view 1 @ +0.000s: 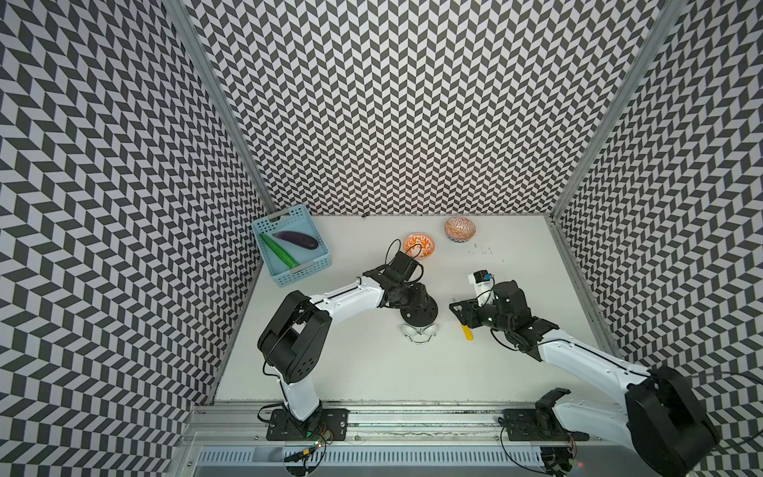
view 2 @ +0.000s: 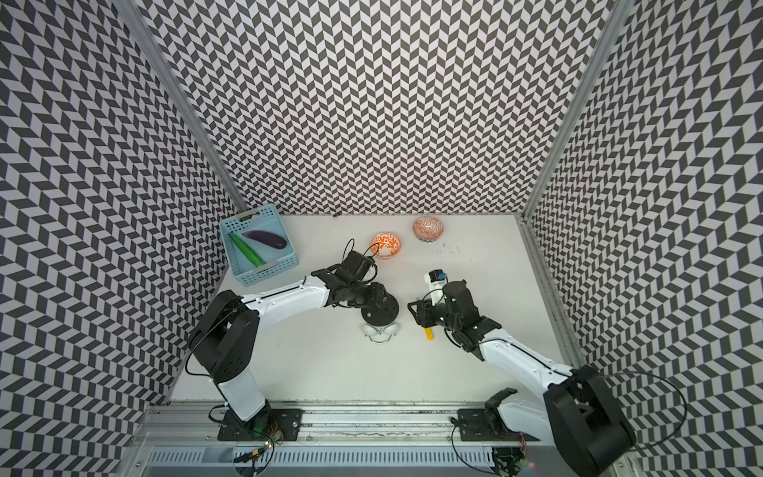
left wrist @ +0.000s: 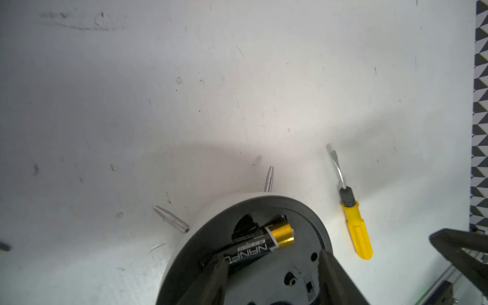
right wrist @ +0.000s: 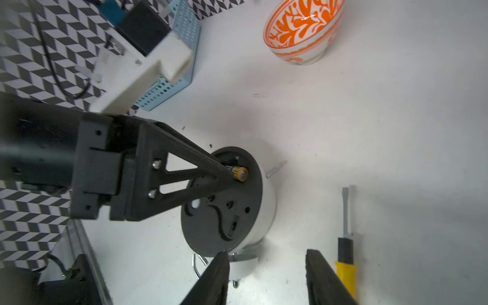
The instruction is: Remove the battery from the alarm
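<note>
The alarm clock lies with its black back up, its battery compartment uncovered. A black-and-gold battery sits in it. My left gripper is low over the back, fingers apart on either side near the battery; in the right wrist view its fingertips partly hide the battery. My right gripper stands open right of the clock, nothing between its fingers. A yellow screwdriver lies on the table right of the clock, beneath the right arm.
An orange patterned bowl and a second bowl stand at the back. A blue basket with a cucumber and an eggplant is at the back left. The front of the table is clear.
</note>
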